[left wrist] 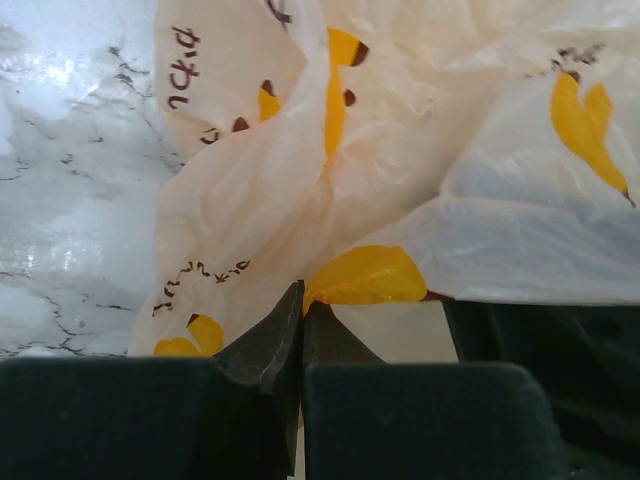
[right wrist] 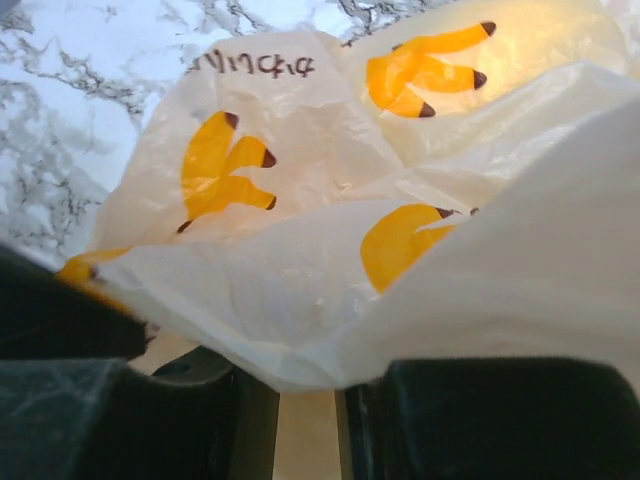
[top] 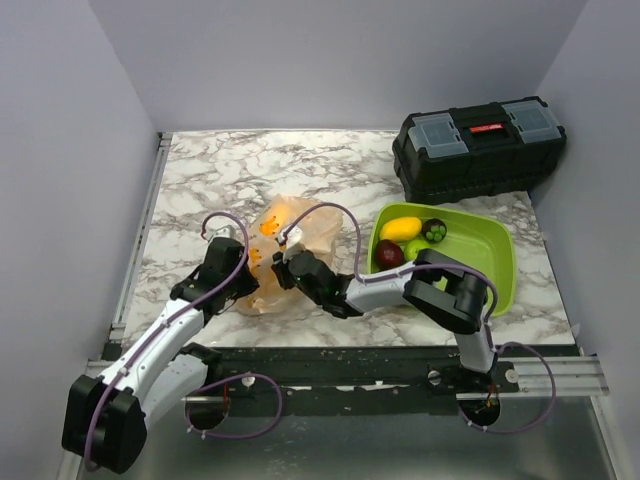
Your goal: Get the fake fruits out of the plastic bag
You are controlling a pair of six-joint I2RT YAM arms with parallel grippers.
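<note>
A pale, see-through plastic bag printed with orange bananas lies crumpled on the marble table. My left gripper is shut on a thin edge of it, at a banana print. In the right wrist view my right gripper is closed on the bag's film, which runs between its fingers. Both grippers stand close together over the bag's near part in the top view. Whether fruit lies inside the bag cannot be made out. Fake fruits lie in the green bin: a yellow one, a dark green one and a dark red one.
The green bin stands at the right, its near left part covered by my right arm. A black toolbox sits behind it. Bare marble stretches along the back of the table.
</note>
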